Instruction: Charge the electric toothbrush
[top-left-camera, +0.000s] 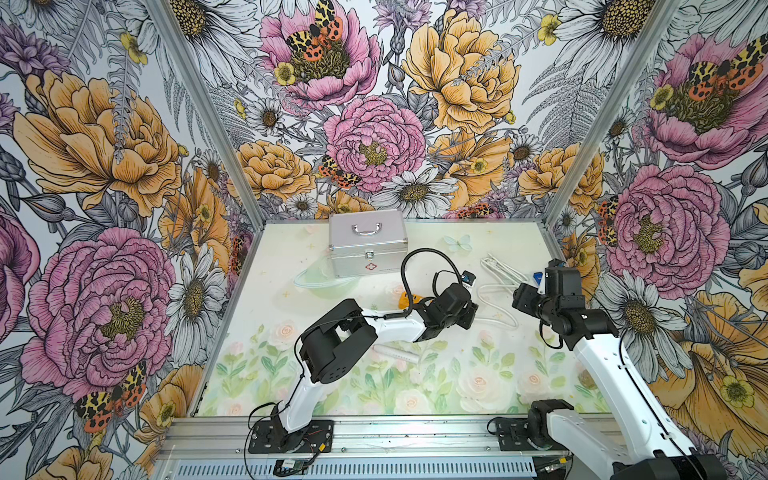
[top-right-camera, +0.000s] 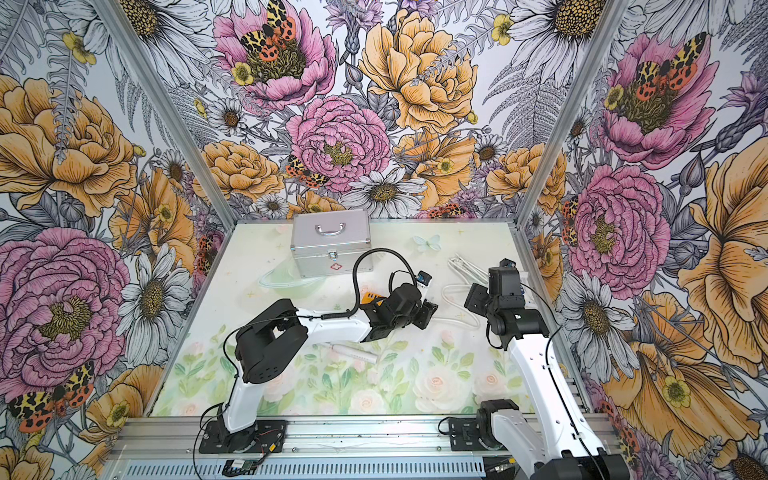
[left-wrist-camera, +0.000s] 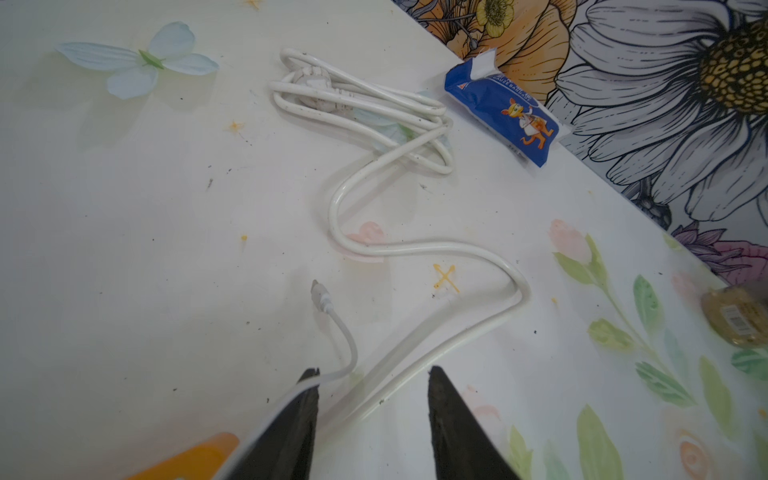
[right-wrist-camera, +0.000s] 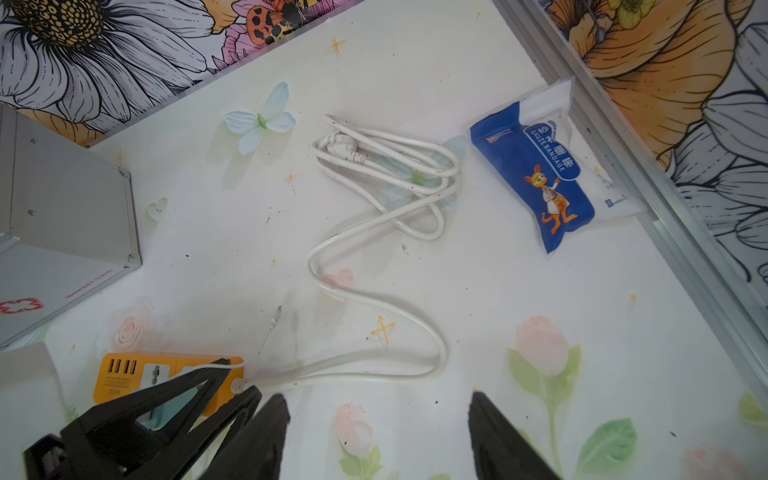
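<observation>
An orange power strip (right-wrist-camera: 120, 377) lies behind my left gripper, its thick white cord (left-wrist-camera: 400, 250) coiled toward the back right. A thin white cable (left-wrist-camera: 340, 328) runs over the strip to a small connector (left-wrist-camera: 320, 296), near the left gripper's fingers. That gripper is part open; whether the cable is between or just behind the fingers is unclear. My right gripper hangs open above the table to the right, nothing visible between its fingers. A pale elongated object (top-left-camera: 396, 353), possibly the toothbrush, lies below the left arm.
A silver case (top-left-camera: 368, 248) stands at the back left-centre. A blue gauze bandage pack (right-wrist-camera: 536, 172) lies by the right rail, and a tan roll (left-wrist-camera: 732, 316) sits at the right edge. The front of the table is largely clear.
</observation>
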